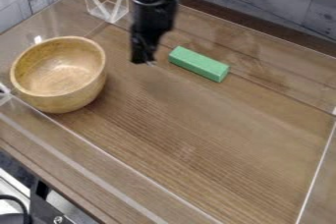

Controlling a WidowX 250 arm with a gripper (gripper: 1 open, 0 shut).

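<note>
My gripper (144,51), a dark arm reaching in from the top, hangs over the table (217,154) between a wooden bowl (59,76) on the left and a green block (198,63) on the right. Its tip is small and blurred; it looks shut, with nothing visible held in it. The green block lies flat, apart from the gripper.
A clear plastic object (108,2) stands at the back left. The front and right of the wooden table are clear. The table's edge and dark cables show at the lower left.
</note>
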